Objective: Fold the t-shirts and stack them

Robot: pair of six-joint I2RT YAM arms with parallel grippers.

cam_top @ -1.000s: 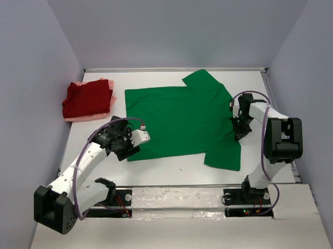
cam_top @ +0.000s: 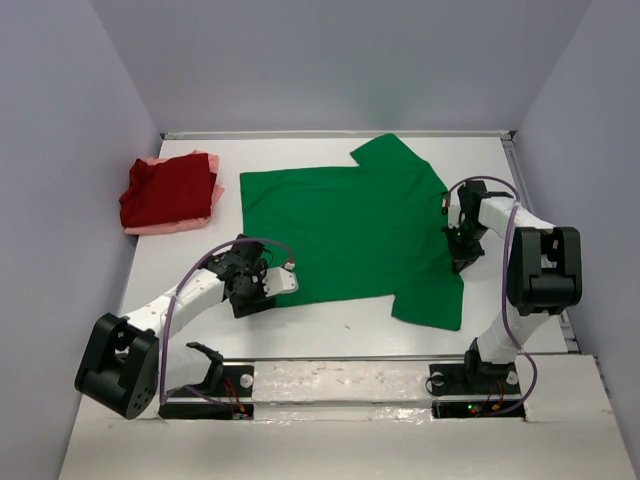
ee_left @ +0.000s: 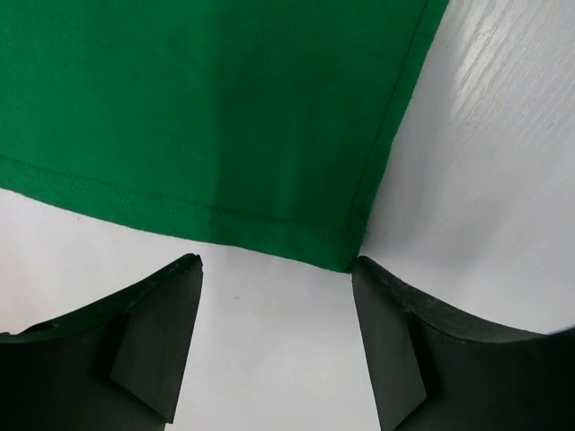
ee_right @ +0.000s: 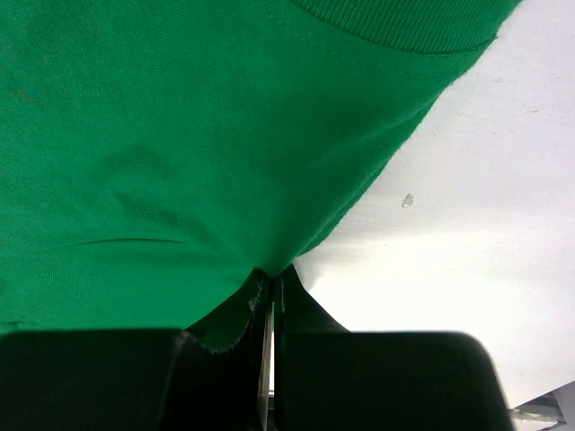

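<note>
A green T-shirt (cam_top: 345, 230) lies spread flat across the table, its sleeves toward the right. My left gripper hangs open over the shirt's lower-left hem corner (ee_left: 332, 242), one finger at the corner's tip. At the shirt's right edge, near the collar (ee_right: 404, 27), my right gripper is shut, its tips pressed at the fabric edge; whether cloth is between them I cannot tell.
A folded red shirt (cam_top: 165, 190) rests on a pink one (cam_top: 190, 225) at the back left. The white table (cam_top: 290, 150) is bordered by walls on the back and sides, with narrow bare strips around the green shirt.
My left arm has moved right and slightly toward the front edge, bringing its gripper to the shirt's lower-left corner. The right arm and the shirt have stayed put.
</note>
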